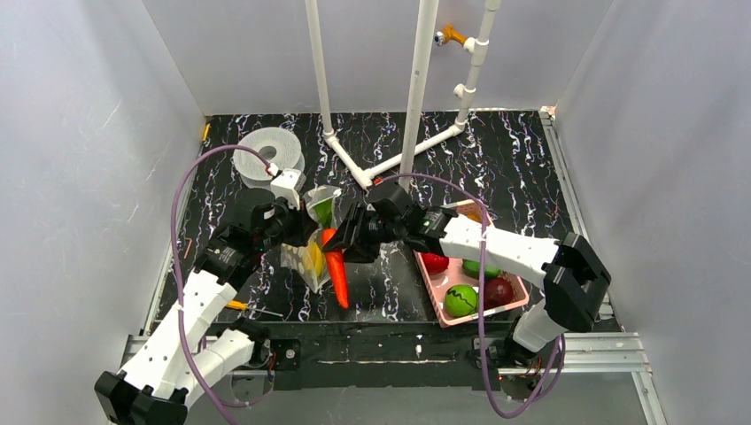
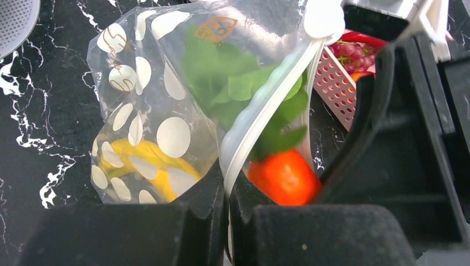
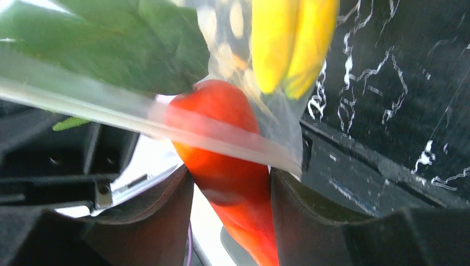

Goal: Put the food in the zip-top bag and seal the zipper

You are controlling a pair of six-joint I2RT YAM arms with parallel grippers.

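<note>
The clear zip top bag (image 2: 174, 133) with white dots holds a yellow banana-like food (image 2: 141, 166). Its top edge runs into my left gripper, which is shut on it. My right gripper is shut on an orange-red carrot (image 1: 336, 274), whose leafy top (image 2: 277, 116) and upper end are at the bag's opening, behind or inside the clear plastic; the lower body hangs outside toward the front.
A pink basket (image 1: 432, 292) of fruit and vegetables stands at the right. A white roll (image 1: 257, 142) is behind the left arm. White pipes (image 1: 350, 164) rise at the back, and a screwdriver (image 1: 237, 305) lies at the front left.
</note>
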